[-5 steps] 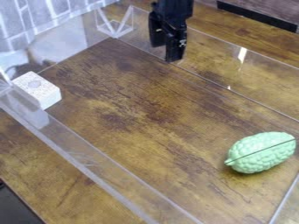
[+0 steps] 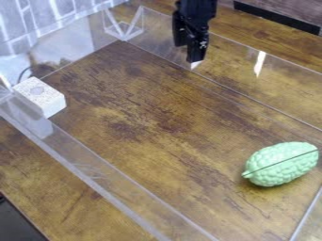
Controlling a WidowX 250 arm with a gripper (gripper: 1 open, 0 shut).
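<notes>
The black gripper (image 2: 191,45) hangs at the top centre of the view, near the far clear wall, with its fingers pointing down and apart. It is open, and no object shows between the fingers. A pale green, bumpy oval object (image 2: 280,164) with a seam line lies on the wooden surface at the lower right, well away from the gripper. A white speckled block (image 2: 38,98) sits at the left edge beside the clear wall.
Clear acrylic walls (image 2: 88,174) border the wooden work surface (image 2: 151,122), whose middle is empty. A pale curtain (image 2: 32,24) hangs at the back left.
The gripper has shifted slightly to the right over the last second. The green object and the white block have not moved.
</notes>
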